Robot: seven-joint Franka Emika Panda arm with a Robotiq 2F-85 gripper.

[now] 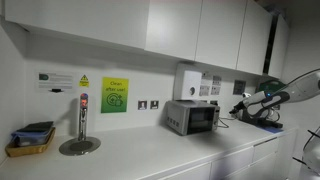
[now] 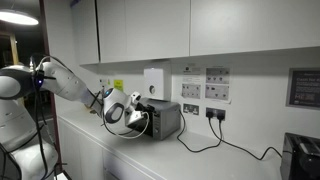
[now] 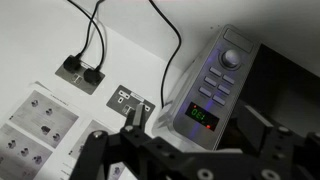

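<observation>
A silver-grey microwave (image 1: 192, 117) stands on the white counter against the wall. In the wrist view its control panel (image 3: 212, 85) fills the middle right, with a dial, buttons and a lit green display; the dark door lies to the right. My gripper is open, its two dark fingers apart at the lower edge of that view, with nothing seen held between them. In exterior view 2 the arm (image 2: 115, 105) reaches in front of the microwave (image 2: 165, 122) and partly hides it. Contact with the microwave cannot be told.
Plugs (image 3: 93, 76) and cables hang from wall sockets near the microwave. A white dispenser (image 1: 187, 81) is mounted above it. A tap (image 1: 83, 118) and a basket (image 1: 32, 140) stand at the left. Counter between tap and microwave is clear. A black toaster (image 2: 300, 157) is at the right.
</observation>
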